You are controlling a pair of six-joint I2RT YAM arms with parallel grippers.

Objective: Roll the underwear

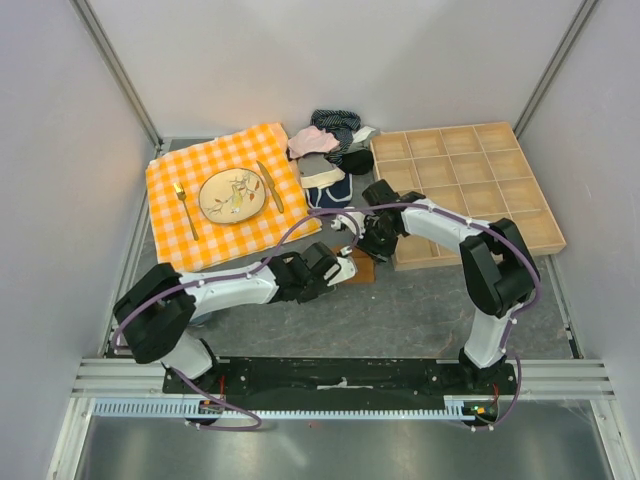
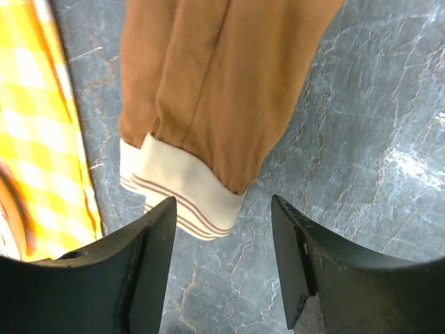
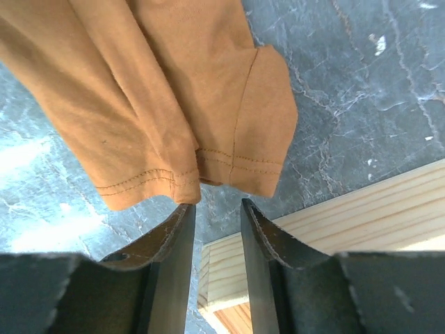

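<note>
The brown underwear (image 1: 361,267) lies on the grey tabletop between my two grippers, folded lengthwise into a narrow strip. In the left wrist view its cream striped waistband (image 2: 184,184) is bunched near my left gripper, which is open with nothing held; the band's lower edge reaches into the gap between the fingertips. At the other end, the stitched leg hems (image 3: 240,163) show in the right wrist view. My right gripper stands partly open there, a folded hem corner right at its left fingertip; whether they touch I cannot tell.
A divided wooden box (image 1: 470,180) stands at the right, its edge close beside my right gripper. Several folded garments (image 1: 325,150) are heaped at the back. The checkered cloth (image 1: 170,225) with a plate (image 1: 232,195) lies left. The front table is clear.
</note>
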